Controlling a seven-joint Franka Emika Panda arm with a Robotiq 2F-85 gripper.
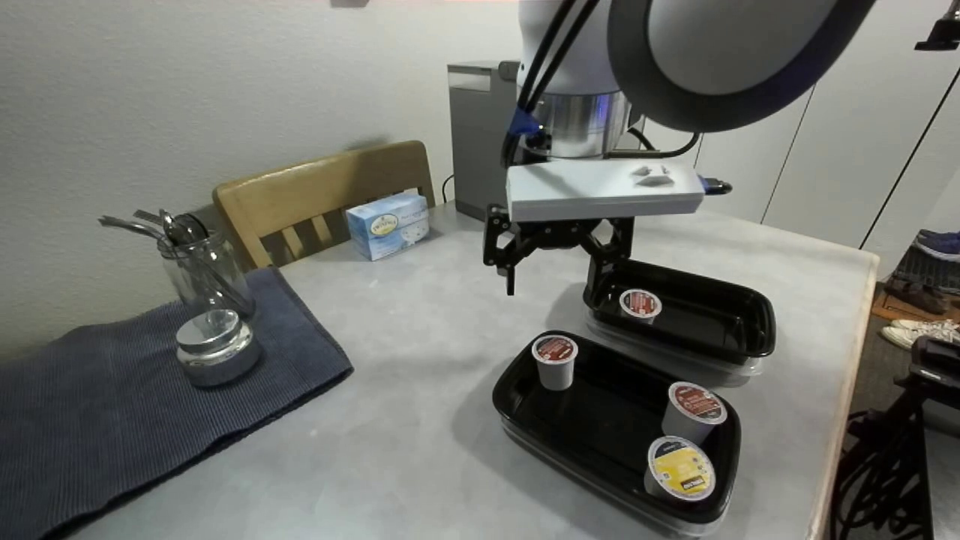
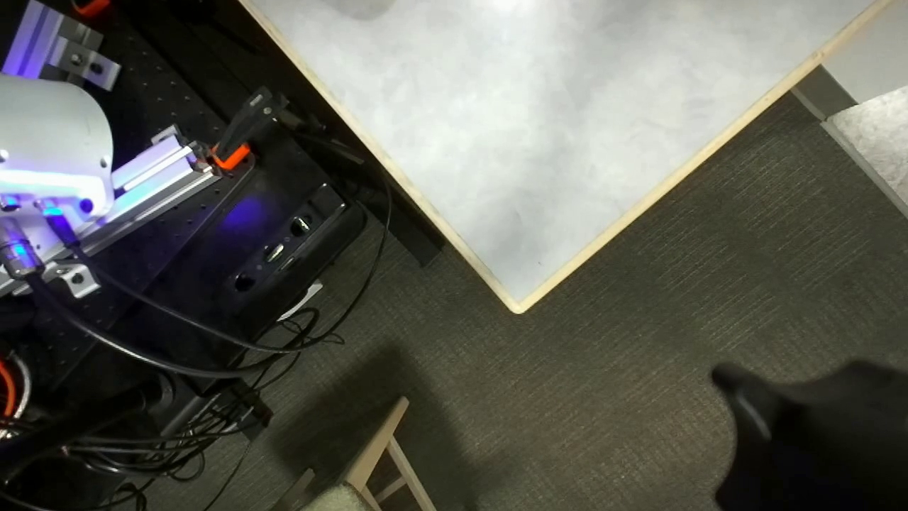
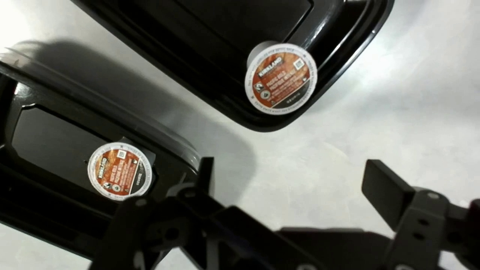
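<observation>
My gripper hangs open above the table, just left of the far black tray, with nothing between its fingers. A red-lidded pod sits at that tray's left end. In the near black tray, another red-lidded pod stands in the left corner; a third red-lidded pod and a yellow-lidded pod are at its right end. From the wrist view, the gripper spans bare table, its left finger beside the far tray's pod; the near tray's corner pod lies ahead.
A grey machine stands at the back, partly behind the arm. On the left are a tea box, a jar of cutlery and a silver-lidded jar on a blue mat. The table's middle is clear. Exterior view 2 shows bare table.
</observation>
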